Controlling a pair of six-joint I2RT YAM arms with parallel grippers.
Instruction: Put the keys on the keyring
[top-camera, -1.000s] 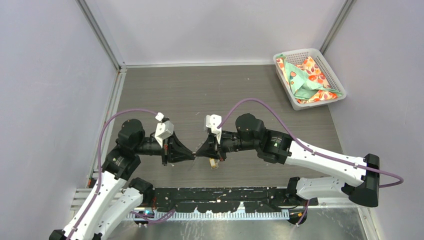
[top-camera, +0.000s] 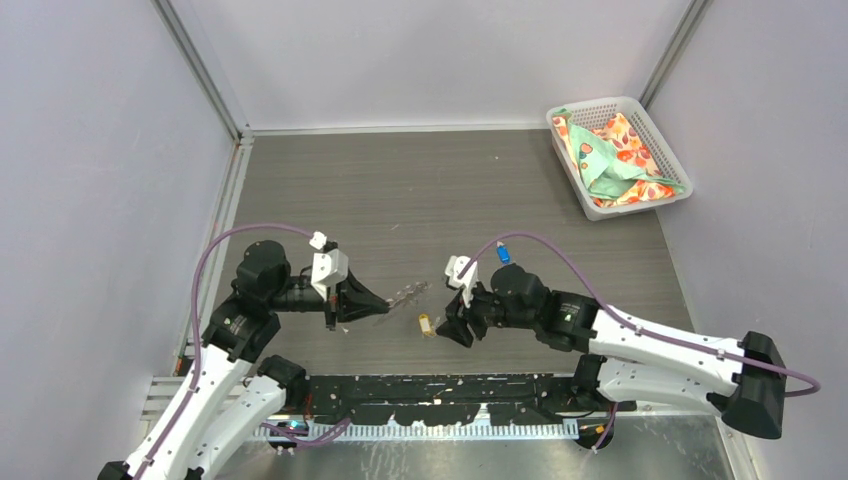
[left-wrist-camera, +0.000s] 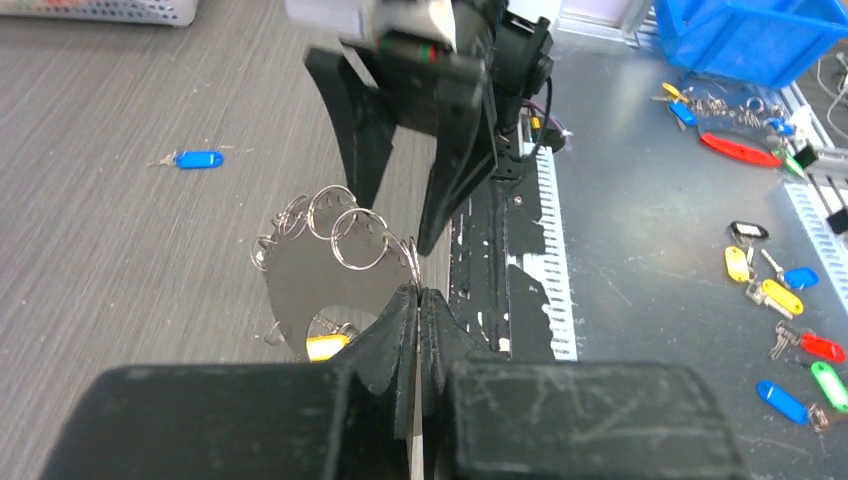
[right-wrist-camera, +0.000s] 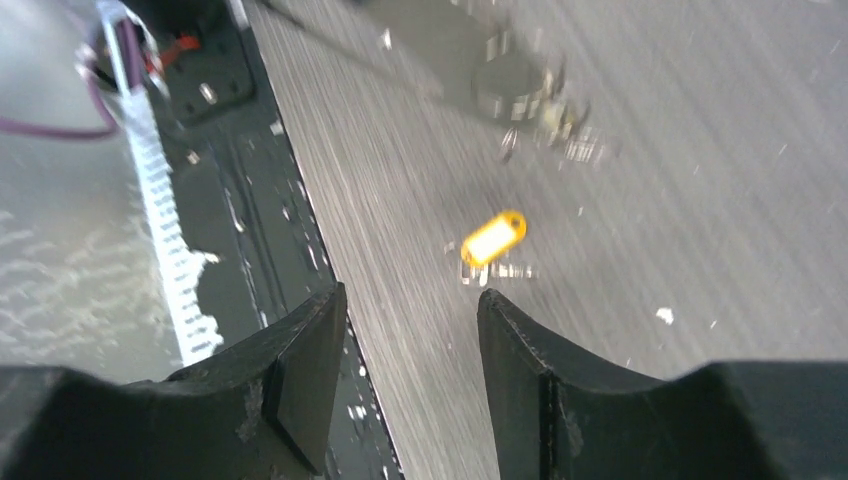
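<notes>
My left gripper (top-camera: 387, 304) is shut on the keyring (top-camera: 408, 295), a chain of thin wire loops. In the left wrist view those silvery loops (left-wrist-camera: 357, 238) run up and away from its fingertips; a grey patch shows beneath them, of a nature I cannot tell. My right gripper stands open and empty, apart from the loops. A key with a yellow tag (right-wrist-camera: 494, 238) lies on the floor ahead of its fingers, close to the left gripper in the top view. The blue-tagged key (left-wrist-camera: 199, 159) lies farther back.
A white basket (top-camera: 633, 209) with patterned cloth stands at the back right. In the left wrist view, several tagged keys (left-wrist-camera: 785, 401) and a blue bin (left-wrist-camera: 745, 40) lie beyond the front rail (left-wrist-camera: 548, 250). The back of the floor is otherwise clear.
The right gripper was at the left gripper's tips, shut as far as shows; now it is open, farther right and nearer the front. The loops spread out visibly. The left arm stayed nearly still.
</notes>
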